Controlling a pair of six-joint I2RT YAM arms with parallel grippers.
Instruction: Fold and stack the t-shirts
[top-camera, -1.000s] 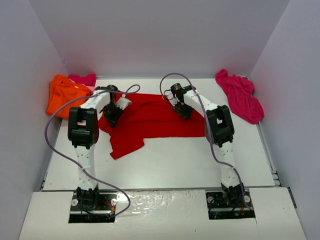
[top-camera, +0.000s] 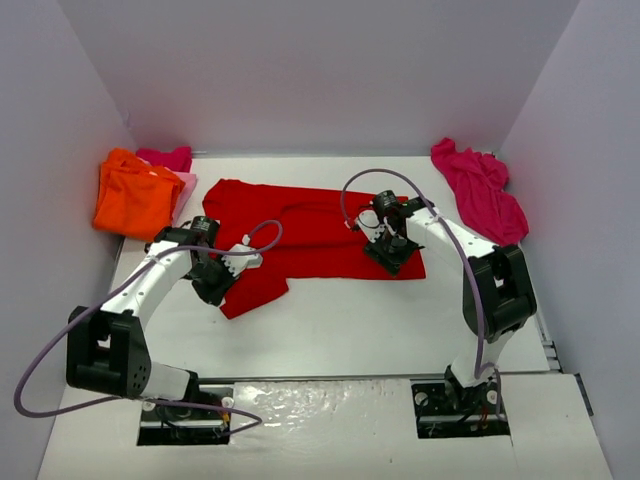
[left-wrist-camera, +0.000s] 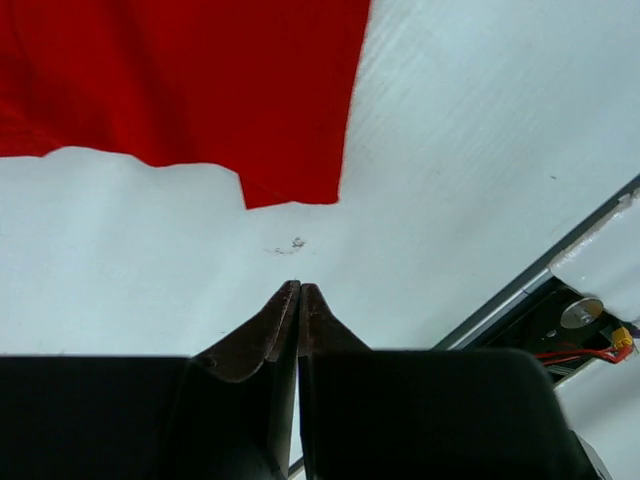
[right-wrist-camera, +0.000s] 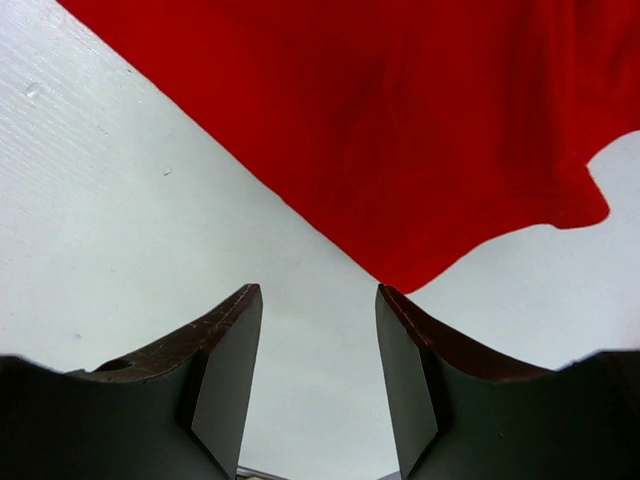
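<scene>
A red t-shirt (top-camera: 330, 262) lies spread across the middle of the table, one sleeve pointing toward the front left. My left gripper (top-camera: 215, 296) hangs over the table by that sleeve. In the left wrist view its fingertips meet, shut with nothing seen between them, and the red cloth (left-wrist-camera: 290, 120) lies beyond. At the shirt's right end is my right gripper (top-camera: 388, 268). In the right wrist view the fingers (right-wrist-camera: 232, 350) stand wide apart, and a corner of the red cloth (right-wrist-camera: 395, 265) points at the gap without being gripped.
A folded orange cloth (top-camera: 135, 195) sits at the back left, with pink cloth (top-camera: 168, 158) behind it. A crumpled pink shirt (top-camera: 480, 190) lies at the back right. The front of the white table (top-camera: 340, 335) is bare.
My left gripper has moved toward the front, to the sleeve. The right gripper has shifted right and frontward to the shirt's right end. The shirt looks much the same.
</scene>
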